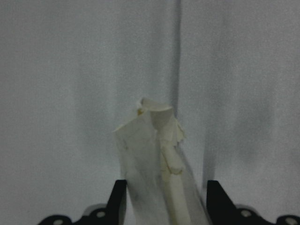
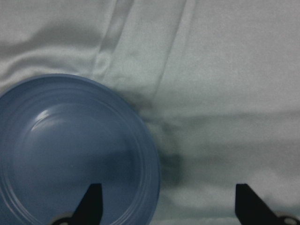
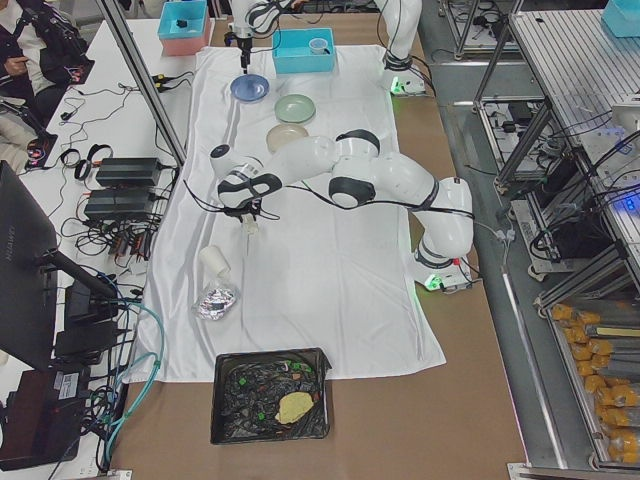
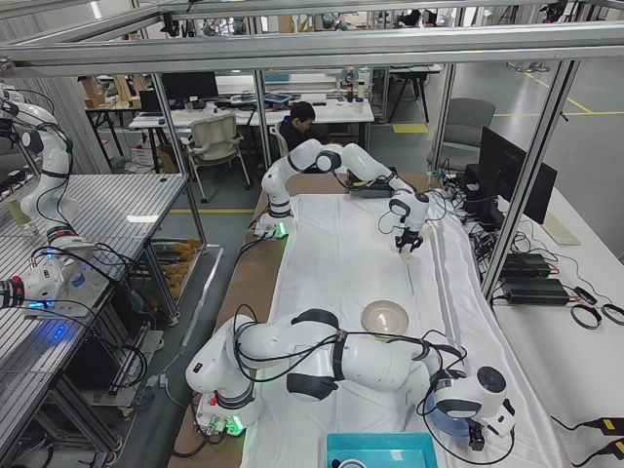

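Observation:
A crumpled pale paper piece [image 1: 159, 154] lies on the white cloth between the fingertips of my left gripper, which is low over the middle left of the cloth in the camera left view; whether it grips the paper is unclear. My right gripper is open and empty above the edge of a blue plate [image 2: 70, 140] at the far end.
A green plate [image 3: 295, 108], a beige plate [image 4: 385, 318] and a turquoise bin [image 3: 303, 59] share the far end. A white cylinder [image 3: 213, 258], a foil bag [image 3: 216, 305] and a black tray [image 3: 226, 400] are nearer. The cloth's middle right is mostly clear.

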